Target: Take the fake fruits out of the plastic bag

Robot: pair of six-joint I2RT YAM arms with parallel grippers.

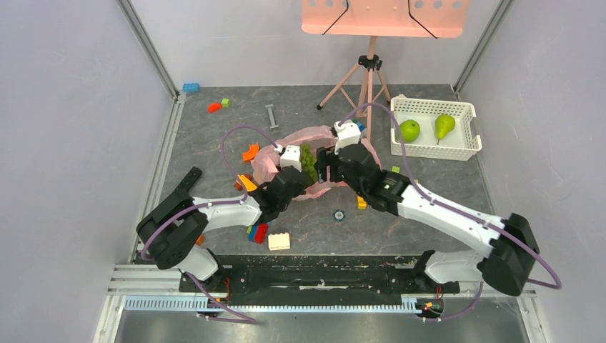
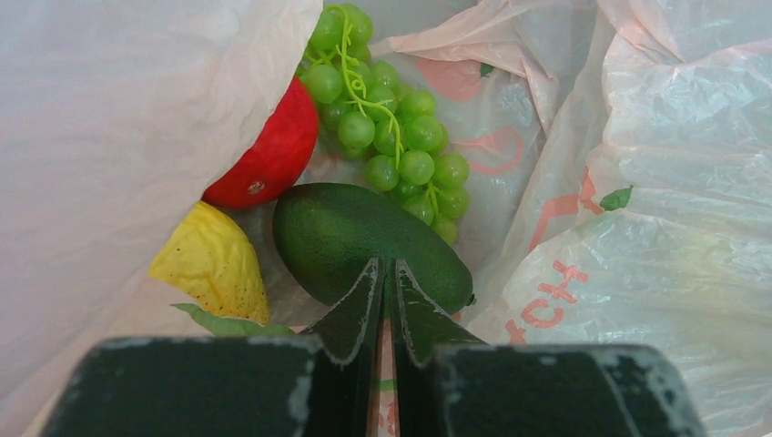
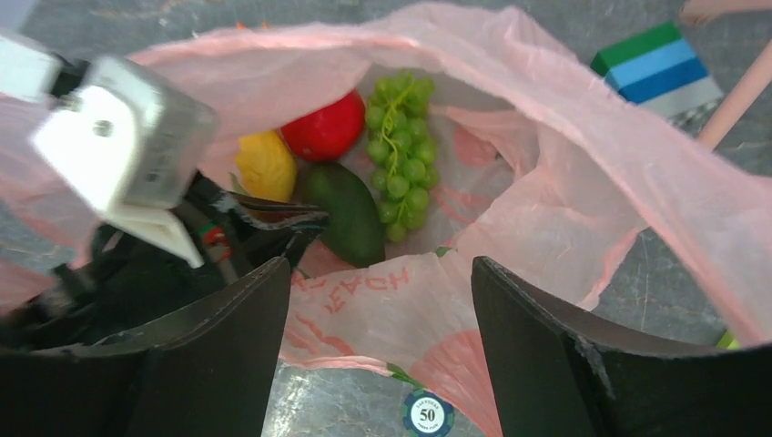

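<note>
The pink plastic bag (image 1: 314,137) lies mid-table with its mouth toward the right arm. Inside are green grapes (image 3: 401,150), a dark green avocado (image 2: 364,238), a red fruit (image 2: 273,150) and a yellow fruit (image 2: 216,264) partly covered by plastic. My left gripper is shut at the bag, its tips in front of the avocado; whether plastic is pinched between them is unclear. At the bag's mouth, my right gripper stands open, nothing between its fingers. A green apple (image 1: 409,131) and a green pear (image 1: 444,126) lie in the basket.
The white basket (image 1: 434,151) stands at the back right. A pink tripod stand (image 1: 370,93) rises behind the bag. Toy bricks lie scattered, among them a cream one (image 1: 279,241). A round dark token (image 1: 339,215) lies in front of the bag.
</note>
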